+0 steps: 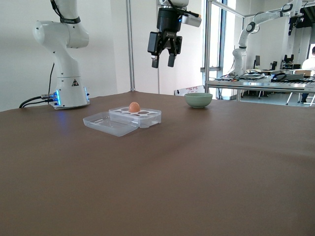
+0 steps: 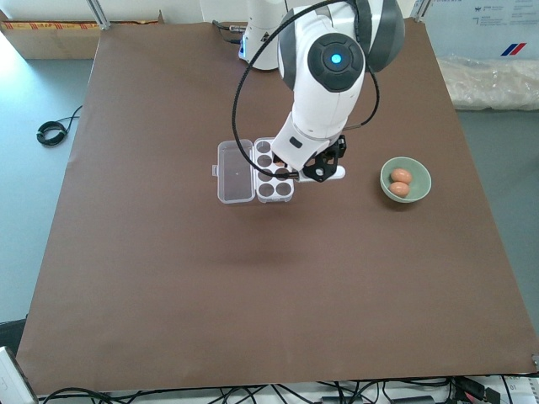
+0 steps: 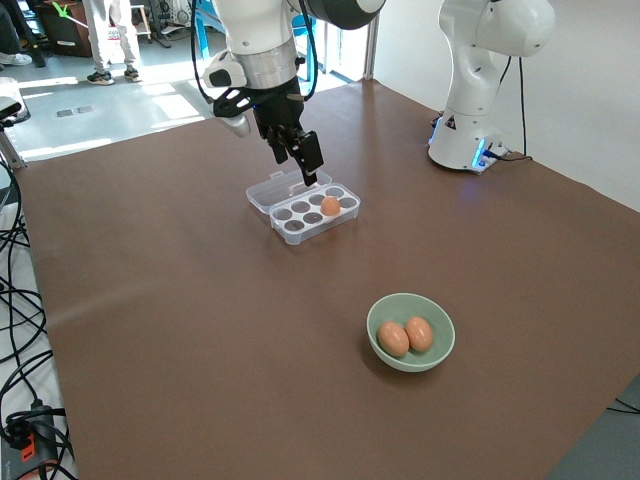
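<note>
A white egg tray with open clear lid point(image 2: 274, 188) lies mid-table; one brown egg point(image 1: 134, 107) sits in it, also seen in the right view point(image 3: 330, 206). My black gripper point(image 1: 163, 60) hangs above the tray, its two fingers apart with nothing visible between them in the top view; in the left view it is mostly hidden under the arm. A pale green bowl point(image 3: 410, 361) holds two brown eggs point(image 3: 393, 339), right of the tray in the left view.
My white arm base point(image 1: 70, 91) stands at the table's edge behind the tray, with cables. The rest of the brown table point(image 2: 269, 303) is bare.
</note>
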